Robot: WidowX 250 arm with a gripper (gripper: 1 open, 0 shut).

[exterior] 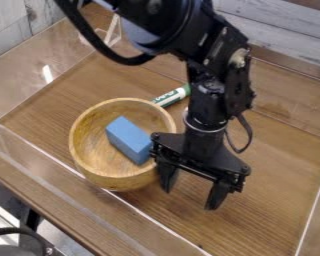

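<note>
My black gripper (198, 178) stands open low over the wooden table, right of a tan round bowl (88, 152), its body beside the bowl's right side. A blue block (128, 137) lies inside the bowl. Nothing shows between the gripper's fingers.
A green and white stick-like object (172, 96) lies behind the bowl. The wooden table (266, 212) is clear to the right and in front of the gripper. Light edges border the table at the left and right, and a pale wall stands at the back left.
</note>
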